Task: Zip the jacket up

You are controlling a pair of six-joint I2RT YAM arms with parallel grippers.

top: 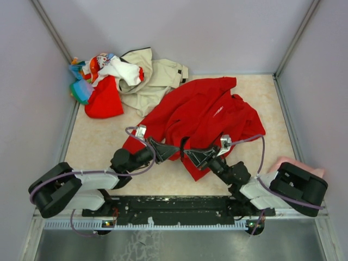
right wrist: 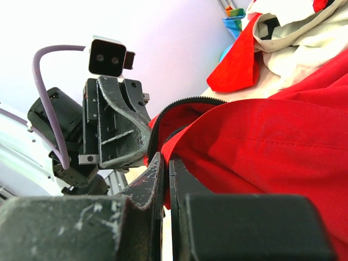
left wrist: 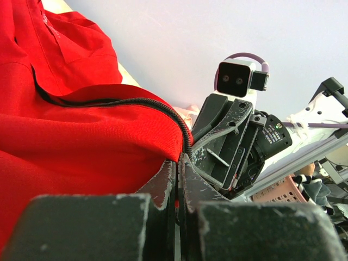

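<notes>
The red jacket (top: 206, 109) lies spread over the middle of the table, its black zipper (left wrist: 136, 101) running along a raised front edge. Both grippers meet at that edge in the top view, facing each other. My left gripper (top: 176, 149) is shut on the jacket's zipper edge, where the tape runs down into the fingertips. My right gripper (top: 187, 153) is likewise shut on red fabric at the zipper, close beside the left one. The slider itself is hidden between or behind the fingers.
A pile of cloths (top: 152, 81) in beige, white, red and several colours lies at the back left. A pink item (top: 299, 166) sits at the right edge. Bare table (top: 95, 141) shows at left and far right; walls border the sides and back.
</notes>
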